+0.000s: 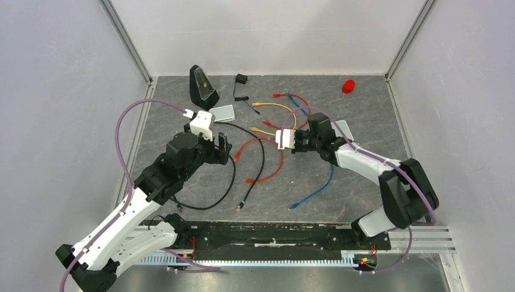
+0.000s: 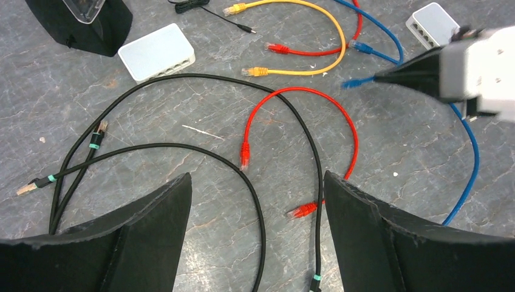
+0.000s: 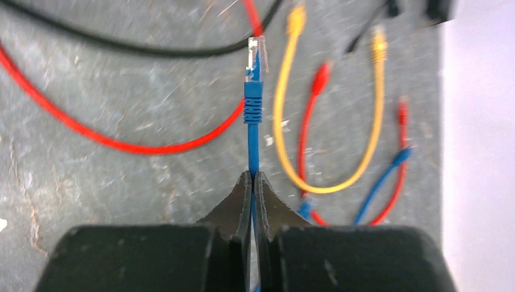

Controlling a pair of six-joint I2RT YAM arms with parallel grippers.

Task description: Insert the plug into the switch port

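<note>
My right gripper is shut on a blue cable, just behind its plug [image 3: 253,102], which points away from the fingers with its clear tip exposed. The left wrist view shows this plug [image 2: 358,82] above the floor at the right gripper's black fingertips. My left gripper stands open over the cables, nothing between its fingers. Two white switch boxes lie on the grey surface: one at the back left [image 2: 156,52], with ports along an edge, and one at the right [image 2: 434,24], partly behind the right arm in the top view [image 1: 343,129].
Red [image 2: 346,115], yellow [image 2: 325,18] and black cables [image 2: 261,231] cover the middle of the surface [image 1: 364,182]. A black stand [image 1: 203,88], an adapter [image 1: 241,79] and a red object [image 1: 348,86] stand at the back. The front right is fairly clear.
</note>
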